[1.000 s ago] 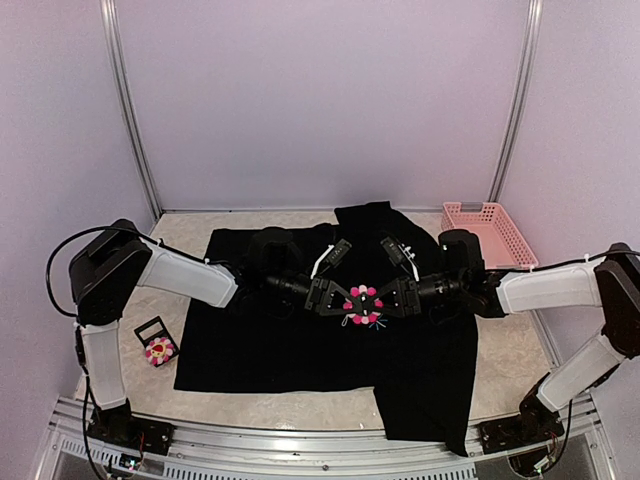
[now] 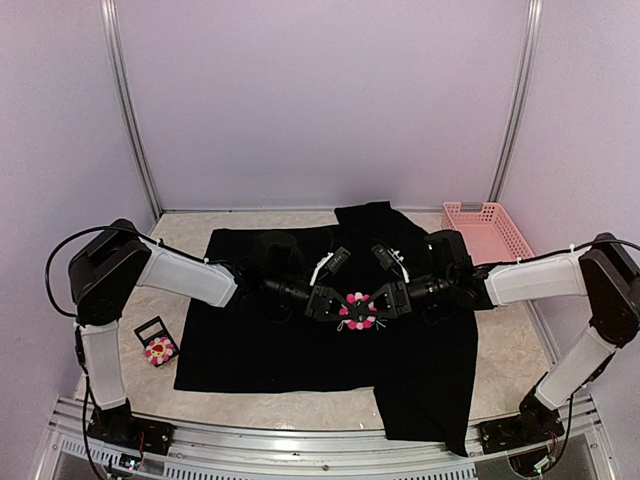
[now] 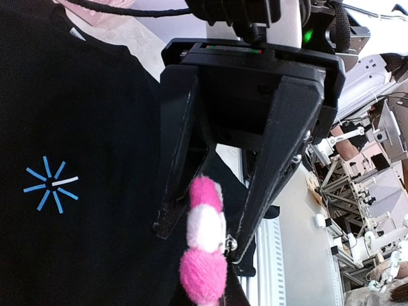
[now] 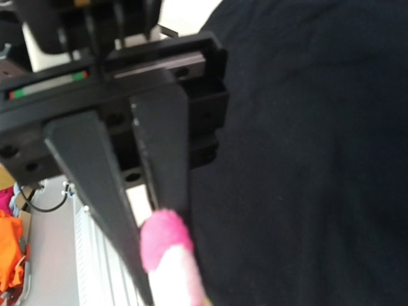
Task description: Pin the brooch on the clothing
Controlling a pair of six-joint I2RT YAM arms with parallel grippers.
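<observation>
A pink-and-white flower brooch hangs between the two grippers above the black shirt. My left gripper is shut on it; in the left wrist view the brooch stands edge-on, a metal pin part beside a fingertip. From the other side comes my right gripper. The right wrist view shows its fingers a little apart, with the brooch's edge at their tips; whether they grip it is unclear. Blue strips form a ring of rays on the shirt.
A second flower brooch lies by a small dark frame at the left. At the back right stands a pink basket. The shirt's lower left part is clear.
The brooch has shifted slightly left and toward the front in the top view. My right gripper has moved a little left along with it; the left arm has barely moved.
</observation>
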